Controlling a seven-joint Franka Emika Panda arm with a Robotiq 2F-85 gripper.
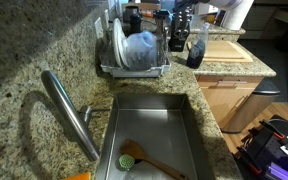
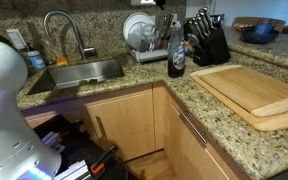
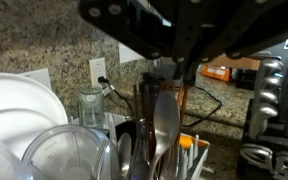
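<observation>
My gripper shows as dark shapes at the top of the wrist view. The fingers look close together, and what lies between them is too dark to make out. A metal spoon [image 3: 166,122] stands bowl up just below the fingertips, in front of the other cutlery. In exterior view 1 the gripper [image 1: 179,30] is a dark shape over the right end of the dish rack [image 1: 134,71]. Exterior view 2 shows only its lower part at the top edge.
White plates [image 3: 19,100] and a clear bowl [image 3: 59,150] stand left of the cutlery. A dark bottle [image 1: 196,52], a knife block [image 2: 209,47] and cutting boards [image 2: 249,92] are to the right. The sink [image 1: 154,125] holds a wooden utensil [image 1: 154,160] and a green scrubber.
</observation>
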